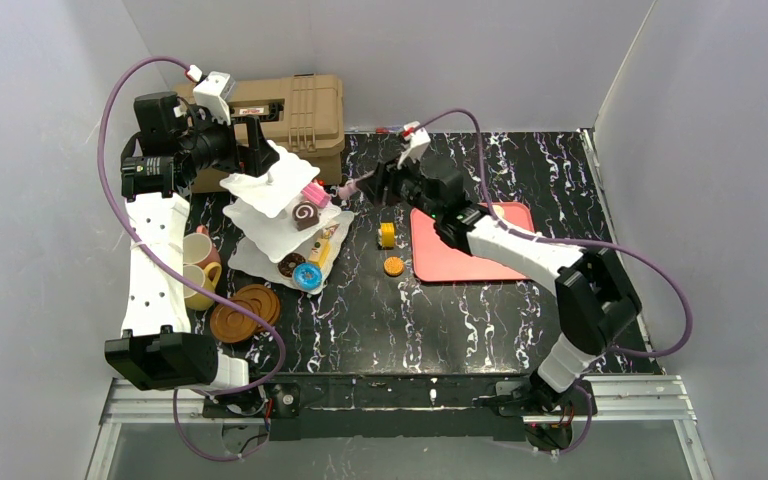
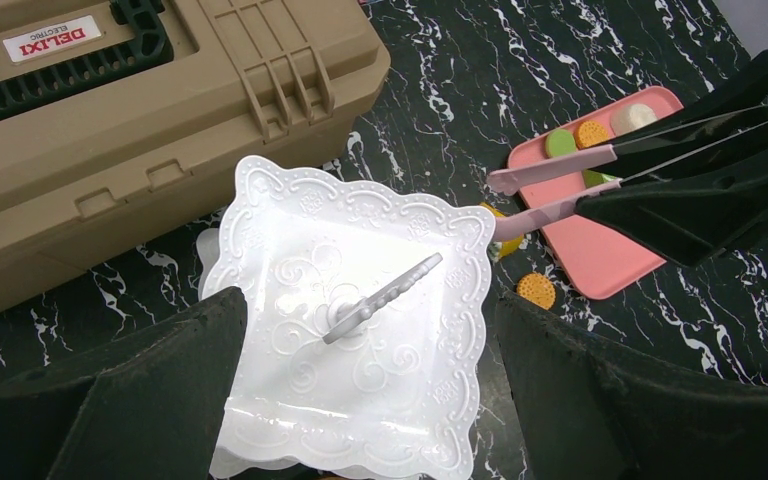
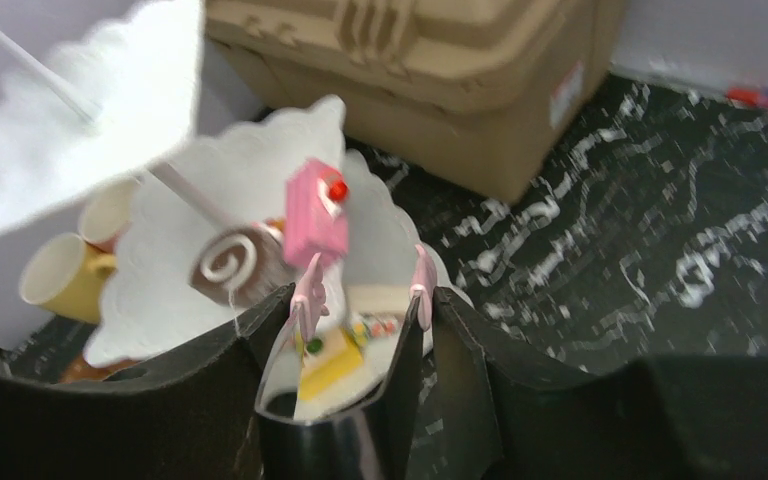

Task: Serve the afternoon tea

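Note:
A white tiered stand stands at left. Pink cake and chocolate roll sit on its middle tier; a yellow cake, a chocolate donut and a blue round piece lie lower. My left gripper is open above the top tier, which is empty. My right gripper, holding pink-tipped tongs, stands part open just right of the stand, nothing visible between the tongs' tips.
A pink tray with round pieces lies right. An orange biscuit and yellow piece lie mid-table. A tan toolbox stands behind the stand; mugs and coasters are left. The front middle is clear.

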